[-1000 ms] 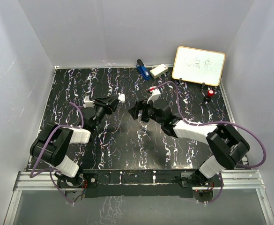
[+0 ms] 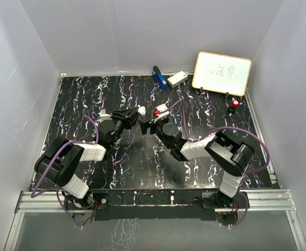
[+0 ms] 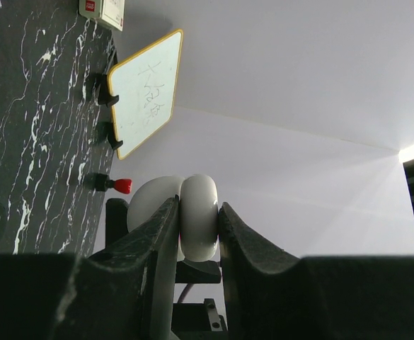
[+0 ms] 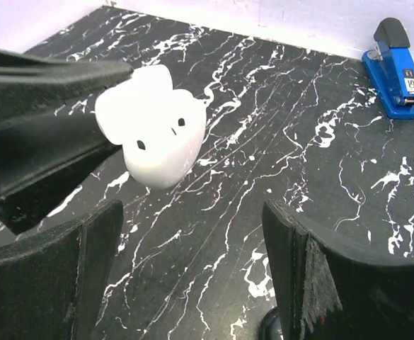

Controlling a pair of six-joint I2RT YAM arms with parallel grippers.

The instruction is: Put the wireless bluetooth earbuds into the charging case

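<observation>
The white charging case [image 2: 142, 111] is held in the air by my left gripper [image 2: 137, 113], which is shut on it. In the right wrist view, the rounded white case [image 4: 165, 142] stands open; small dark marks show on its pale inner face. The left wrist view shows the case [image 3: 199, 218] pinched between both fingertips. My right gripper is open, with bare table visible between its fingers. It is close to the case's right side and slightly nearer the front, apart from it. No separate earbud can be made out.
A blue stapler [image 2: 159, 77] and a pale box [image 2: 177, 79] lie at the back. Beside them leans a whiteboard [image 2: 222, 73], and a red-capped bottle [image 2: 233, 106] stands at the right. The table's front middle [image 2: 142, 167] is clear.
My right gripper has moved left, closing in on the case. The left gripper has shifted a little right with the case.
</observation>
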